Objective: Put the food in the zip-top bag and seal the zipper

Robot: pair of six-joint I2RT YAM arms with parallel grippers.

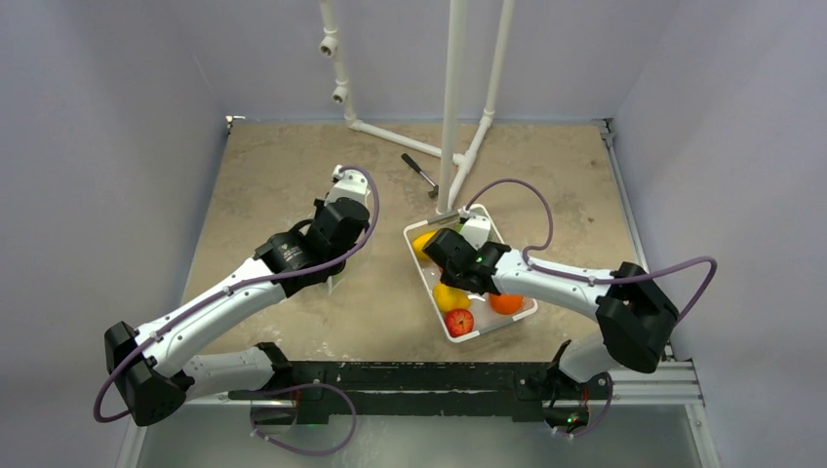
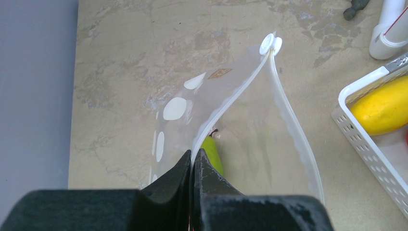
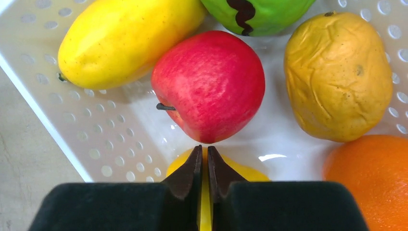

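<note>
The clear zip top bag (image 2: 296,130) stands with its mouth spread, a white slider (image 2: 271,44) at the far end. A green pear (image 2: 211,153) is inside it. My left gripper is shut on one edge of the bag's mouth. My right gripper is inside the white basket (image 1: 414,258), fingers almost together over a yellow fruit (image 3: 243,172). Yellow shows through the narrow gap; whether they grip the fruit I cannot tell. Just ahead are a red apple (image 3: 211,86), a yellow mango (image 3: 130,43), a wrinkled yellow fruit (image 3: 339,77) and an orange (image 3: 377,180).
A green fruit (image 3: 260,14) with a dark stripe lies at the basket's far side. White pipes (image 1: 451,117) stand behind the basket, and a small hammer (image 1: 419,174) lies beside them. Bare table separates bag and basket.
</note>
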